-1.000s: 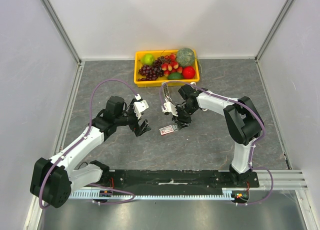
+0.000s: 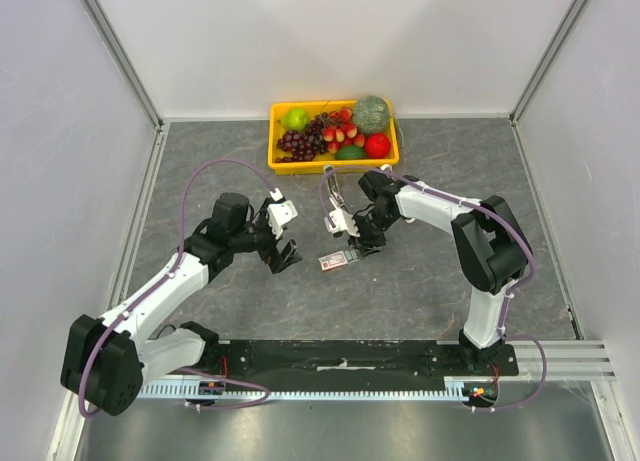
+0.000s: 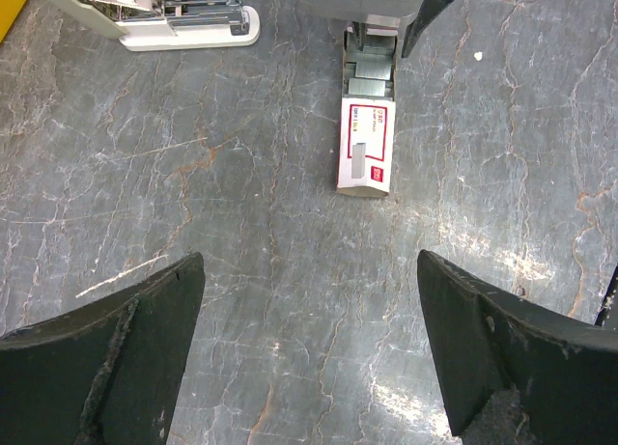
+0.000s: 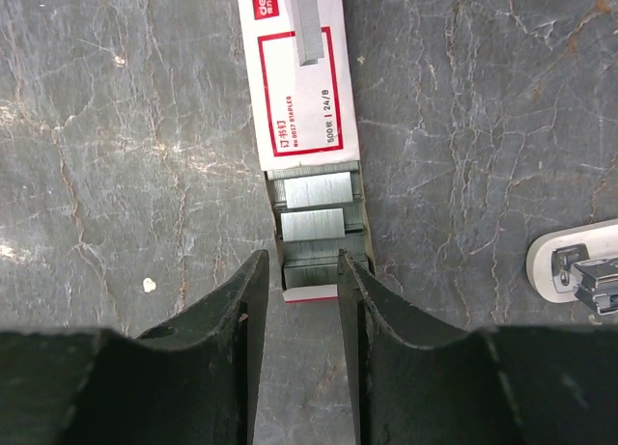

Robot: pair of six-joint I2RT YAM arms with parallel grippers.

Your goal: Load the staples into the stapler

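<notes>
An open staple box (image 4: 299,88) with a white, red-framed sleeve lies on the grey table, its tray end uncovered and showing silver staple strips (image 4: 314,225). A single grey strip (image 3: 358,160) rests on the sleeve. My right gripper is low over the tray's end; its narrow fingers (image 4: 253,310) stand apart with the tray end visible between them, and whether they grip anything is unclear. The stapler (image 3: 183,20) lies beyond on its white base, its metal rail exposed. My left gripper hangs open and empty, left of the box (image 2: 338,260).
A yellow basket (image 2: 276,146) of fruit stands at the back, close behind the stapler (image 2: 333,186). Bare table (image 2: 420,291) lies to the front and right of the box.
My right gripper drew back slightly from the box's tray end. The left arm and the box look unmoved.
</notes>
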